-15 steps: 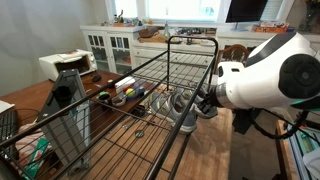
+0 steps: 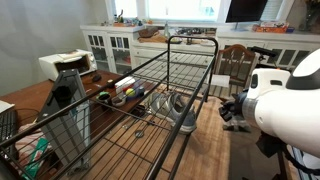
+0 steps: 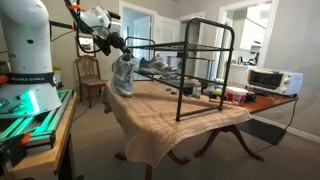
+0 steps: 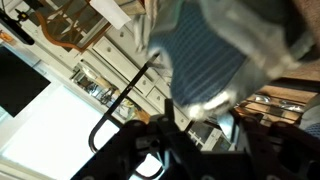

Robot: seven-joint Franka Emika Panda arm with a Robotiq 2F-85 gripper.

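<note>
A grey shoe (image 3: 122, 78) hangs from my gripper (image 3: 125, 54), off the near side of the black wire rack (image 3: 186, 75) in exterior view 2. Close up and blurred in the wrist view, its grey fabric and pale edge (image 4: 205, 55) fill the space ahead of the dark fingers. The gripper (image 2: 238, 103) is shut on the shoe, to the right of the rack in exterior view 1. Another grey shoe (image 2: 180, 110) shows through the rack's near side rail.
Small items, among them a green-and-black roll (image 2: 119, 99), lie on the wooden table behind the rack. A grey upright object (image 2: 70, 115) stands at left, near a white toaster oven (image 2: 68, 65). Chairs (image 3: 89, 75) stand beyond the table.
Over the last second, the gripper has moved away from the rack's side to the right in exterior view 1, carrying the grey shoe. The shoe behind the rail stays put.
</note>
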